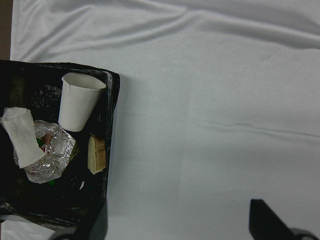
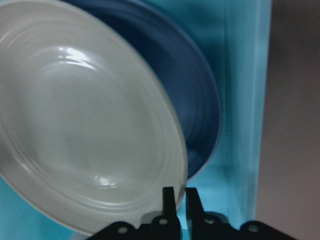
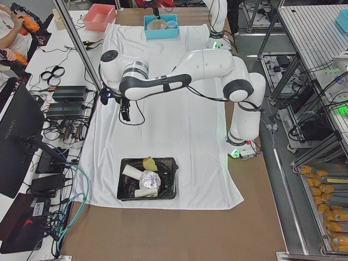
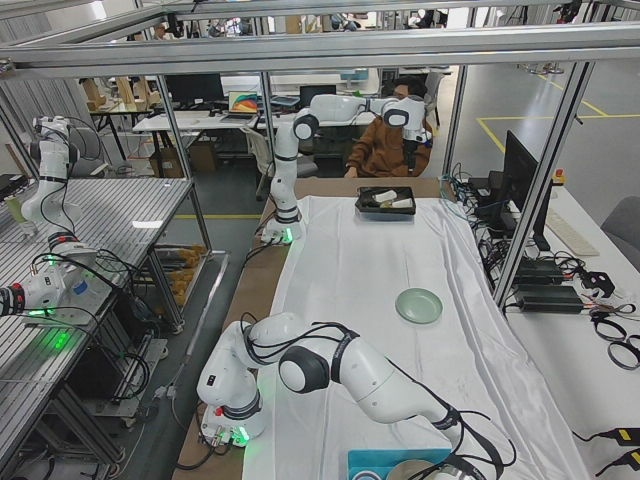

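A black tray (image 3: 124, 185) holds a white cup (image 1: 80, 102), crumpled foil (image 1: 57, 157), paper (image 1: 22, 137) and bread (image 1: 96, 155). My left gripper hovers above the white cloth beside it, fingers wide apart, empty. My right gripper is at the rim of a beige plate (image 2: 85, 125), which lies over a blue plate (image 2: 195, 100) in a blue box (image 2: 245, 115). Its fingers sit close together at that rim; whether they grip it is unclear.
A green plate (image 4: 418, 306) lies on the white cloth (image 4: 360, 280), mostly hidden by an arm in the camera left view. The cloth is otherwise largely clear. Cables and monitors line the side desk (image 4: 600, 400).
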